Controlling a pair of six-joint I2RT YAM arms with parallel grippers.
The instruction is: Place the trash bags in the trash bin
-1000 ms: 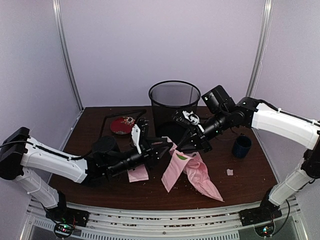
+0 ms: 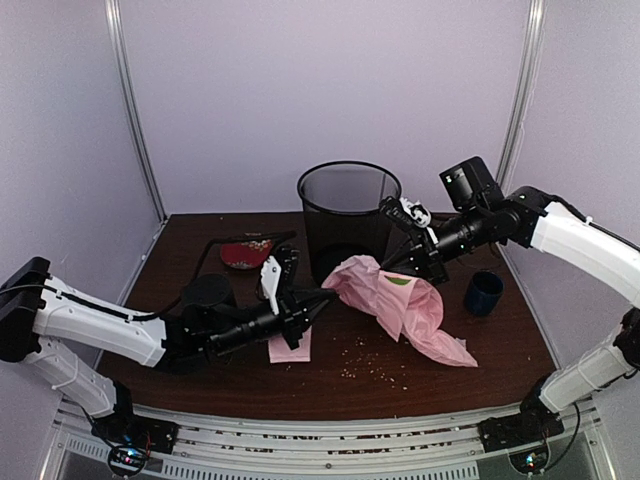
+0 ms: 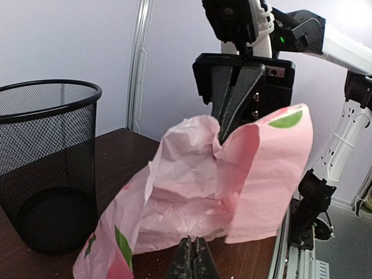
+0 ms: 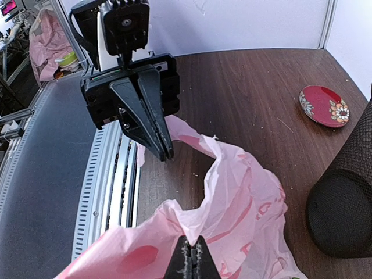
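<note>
The crumpled pink trash bag hangs from my right gripper, which is shut on its upper edge. In the left wrist view the bag spreads out ahead of my left gripper. That gripper is shut with nothing between its fingers. From above, the left fingertips end right at the bag's left edge, and the right wrist view shows them free of the bag. Behind both arms stands the black mesh trash bin, upright with its rim open. The bag hides part of its foot.
A red flowered plate lies left of the bin. On the right of the table is a dark blue mug. A flat pink piece sits below the left gripper, and crumbs are scattered at the front centre.
My left gripper went from open to shut within the bag's folds and is now clear of them. Its fingers missed the pink trash bag, coming together without catching any of it. The right gripper has moved right and pulled the bag that way, covering a small pink scrap.
</note>
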